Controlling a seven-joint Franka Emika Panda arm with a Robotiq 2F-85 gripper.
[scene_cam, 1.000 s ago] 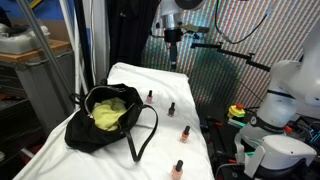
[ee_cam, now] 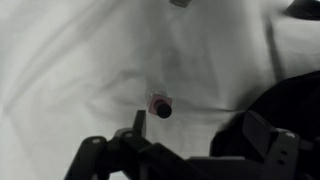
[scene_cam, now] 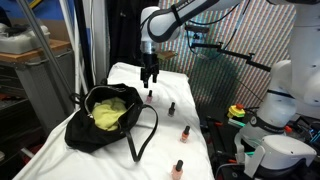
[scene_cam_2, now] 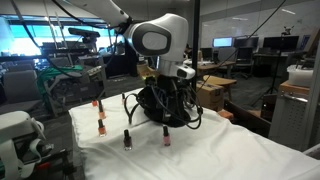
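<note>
My gripper is open above the white cloth, close over a small pinkish bottle with a dark cap. In the wrist view the bottle shows just ahead of the left finger, its dark cap toward me. Nothing is held. Close by, a black bag lies with its mouth open and yellow-green material inside. Its dark edge reaches in beside the right finger in the wrist view.
More small bottles stand apart on the cloth: a dark one, a pinkish one and another near the front. The bag's strap loops onto the cloth. Bare cloth spreads at the right in the second exterior view.
The arm has come down and swung left in the first exterior view, bringing my gripper from high at the back to just above the rear bottle. Bottles and bag have stayed put.
</note>
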